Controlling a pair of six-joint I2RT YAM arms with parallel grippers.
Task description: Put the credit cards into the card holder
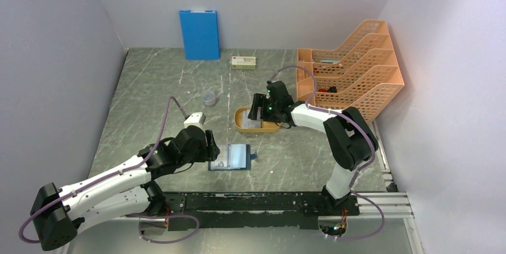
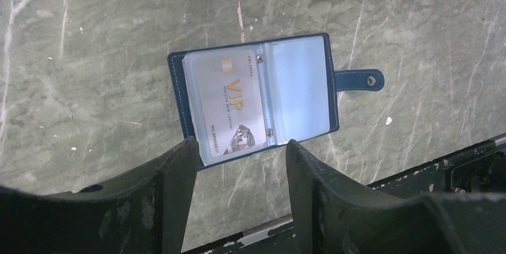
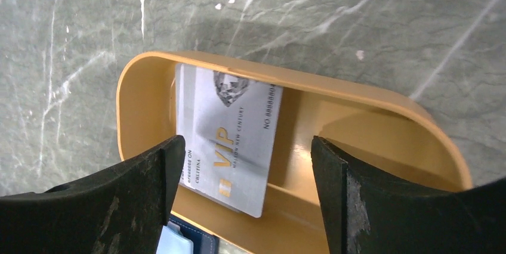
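On the table lies the open blue card holder [image 2: 331,81], with a silver VIP card [image 2: 230,105] under the clear sleeve on its left side; its right side shows a pale sleeve with no VIP card visible. My left gripper is open just beside the holder, nothing between its fingers. In the right wrist view more silver cards [image 3: 230,135] rest in a tan tray [image 3: 352,90], stacked at its left end. Over that tray my right gripper stands open, its fingers apart and holding nothing.
A small clear cup [image 1: 209,98] stands left of the tray. Behind are a small green box [image 1: 243,63] and a blue panel [image 1: 200,35]. An orange rack [image 1: 352,69] fills the back right. The table's left side is bare.
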